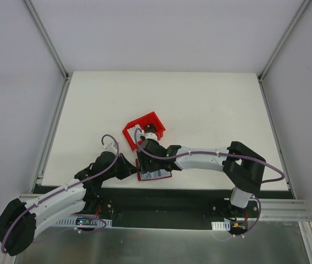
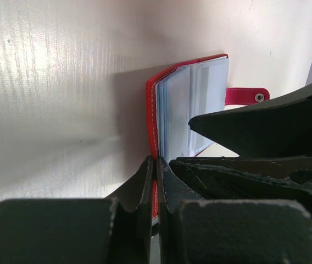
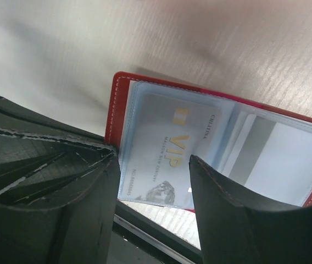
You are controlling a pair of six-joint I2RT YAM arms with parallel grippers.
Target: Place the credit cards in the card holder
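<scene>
The red card holder (image 3: 117, 110) lies open near the table's front edge, its clear sleeves facing up. A silver VIP card (image 3: 156, 143) shows in one sleeve; a white card with a grey stripe (image 3: 288, 159) lies in the sleeve beside it. My left gripper is shut at the holder's red edge (image 2: 151, 110); whether the edge sits between the fingertips is unclear. My right gripper is part open over the VIP card's sleeve, nothing visible held between its fingers.
Behind the grippers a red tray (image 1: 148, 118) holds white and dark items. The table (image 1: 211, 104) is clear at the back and sides.
</scene>
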